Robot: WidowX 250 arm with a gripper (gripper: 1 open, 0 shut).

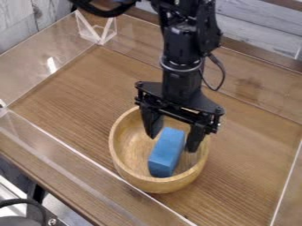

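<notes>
My black gripper (174, 127) points straight down from the arm, open, with its two fingers spread over a round wooden bowl (136, 173) in the lower middle of the camera view. Inside the bowl, a blue block (167, 153) lies lengthwise from front to back, just below and between the fingertips. The far part of the bowl is partly hidden by the gripper.
A wooden table (71, 97) with clear edging surrounds the bowl, with free room to the left and right. A clear bracket with white edges (99, 32) stands at the back left. A black cable lies at the bottom left.
</notes>
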